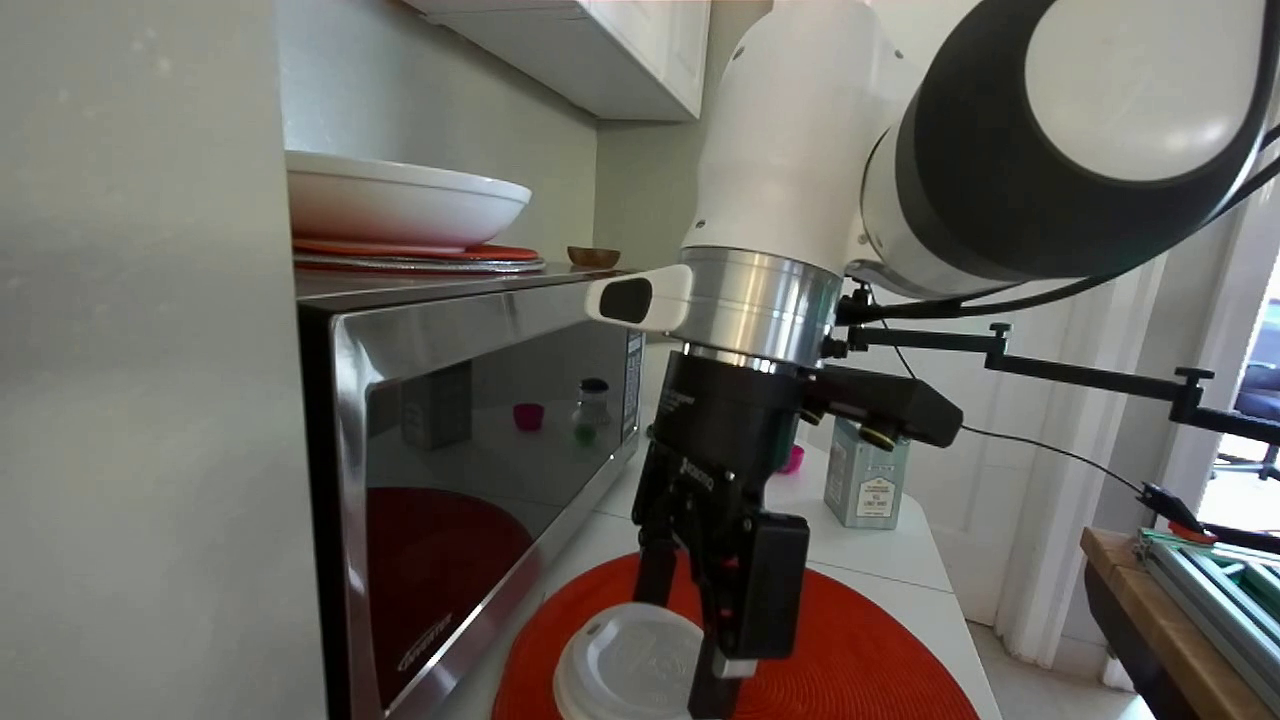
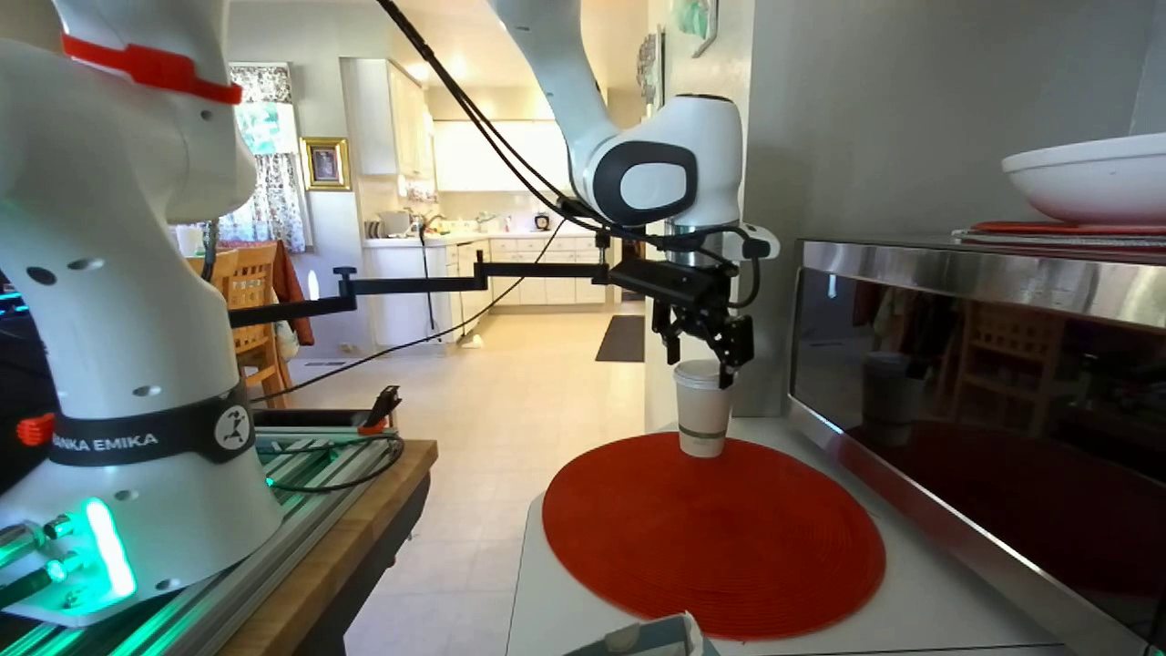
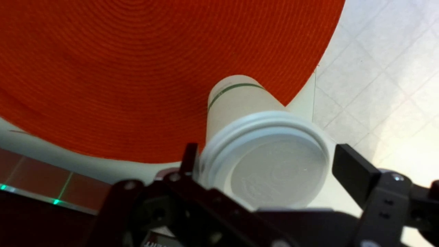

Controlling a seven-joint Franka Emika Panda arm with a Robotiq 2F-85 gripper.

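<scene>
A white paper cup with a pale lid point(image 2: 702, 410) and a green band stands upright on the round red mat point(image 2: 710, 536), close to the mat's edge. In the wrist view the cup's lid point(image 3: 277, 168) sits between the two dark fingers, with a visible gap on the right side. My gripper point(image 2: 697, 366) is open and points down around the top of the cup. From the other side, the lid point(image 1: 636, 660) appears between the fingers of the gripper point(image 1: 684, 642), partly covered by one finger. Contact on the left side cannot be made out.
A microwave point(image 1: 480, 312) stands right beside the mat, bearing a white bowl point(image 1: 402, 204). A grey-blue box point(image 1: 866, 480) and a pink cup point(image 1: 793, 458) are farther along the white counter. The counter ends by the cup, with floor point(image 3: 370, 74) beyond.
</scene>
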